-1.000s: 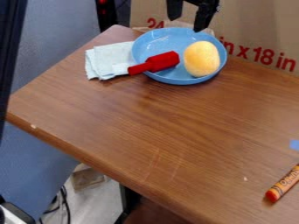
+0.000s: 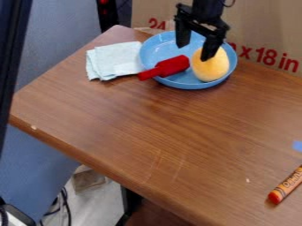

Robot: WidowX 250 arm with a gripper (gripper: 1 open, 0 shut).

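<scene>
A blue plate sits at the back of the wooden table. On it lie a red object, its narrow end over the near-left rim, and a yellow rounded object. The black gripper hangs open over the plate, its fingers spread, the right one down at the top of the yellow object; whether it touches cannot be told.
A pale folded cloth lies left of the plate. An orange tube lies at the right edge near the front. A cardboard panel stands behind. The middle of the table is clear.
The gripper has come down from above the plate toward the yellow object. The plate, with the red and yellow objects on it, has shifted slightly to the right; the other objects on the table look unmoved.
</scene>
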